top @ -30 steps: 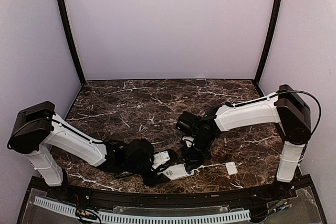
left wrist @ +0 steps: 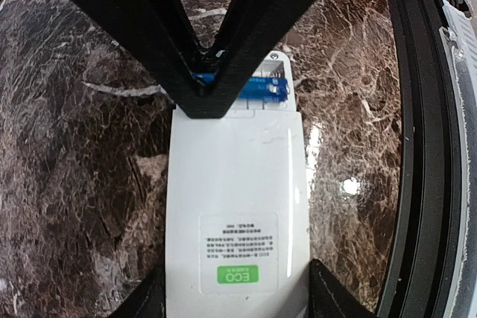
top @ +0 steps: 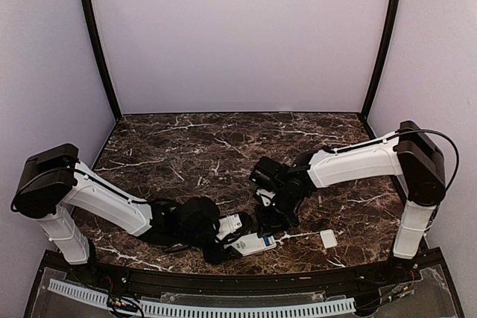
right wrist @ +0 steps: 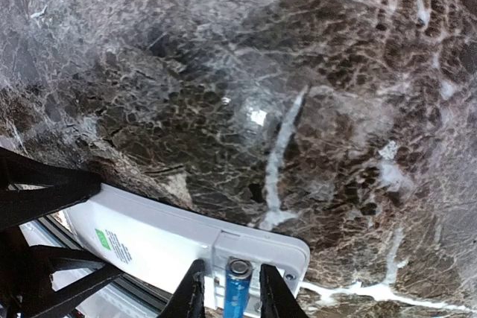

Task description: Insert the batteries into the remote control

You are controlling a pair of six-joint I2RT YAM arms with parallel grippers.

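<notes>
A white remote control [left wrist: 237, 161] lies with its back up, its label toward my left gripper and its battery compartment [right wrist: 277, 258] at the far end. My left gripper is shut on the remote's label end, a finger along each side. Over the compartment, my right gripper is shut on a blue battery [right wrist: 237, 292], whose metal end shows between its fingers. In the left wrist view the battery [left wrist: 262, 88] lies crosswise at the compartment, partly hidden behind those fingers. Whether it is fully seated cannot be told.
A small white square piece [top: 329, 238], perhaps the battery cover, lies on the dark marbled table to the right. The table's front edge [top: 223, 276] runs close to the remote. Behind both arms the table is clear.
My right gripper has shifted slightly at the compartment, and more of the blue battery shows in the top view. The left arm and the remote look unmoved.
</notes>
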